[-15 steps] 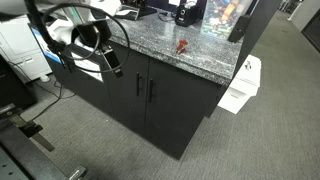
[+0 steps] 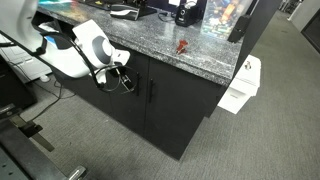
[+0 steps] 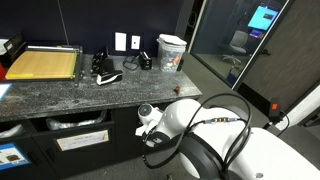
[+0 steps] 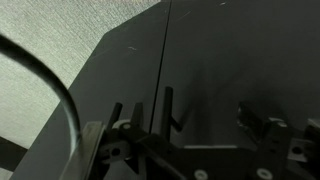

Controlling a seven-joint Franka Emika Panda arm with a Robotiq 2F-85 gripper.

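Note:
The dark cabinet (image 2: 175, 105) under the counter has two doors with upright black handles near their seam. In exterior view 1 the right-hand handle (image 2: 150, 90) is clear, while my gripper (image 2: 126, 80) is low and close to the left-hand one. The wrist view shows my open gripper facing the doors. A black handle (image 4: 167, 108) stands beside the door seam, within the span of the fingers. Dark fingers against dark doors make contact impossible to tell. Exterior view 2 has the white arm (image 3: 195, 112) in front of the cabinet.
Above the doors runs a speckled grey countertop (image 2: 165, 43) with a small red object (image 2: 181, 46) near its edge. White boxes (image 2: 240, 84) stand beyond the cabinet's right end. Grey floor (image 2: 230, 145) in front is open. A dark cable (image 4: 48, 75) crosses the wrist view's left side.
The arm has come down in front of the cabinet, and my gripper is now lower, nearer the door handles. Doors and countertop items look unmoved.

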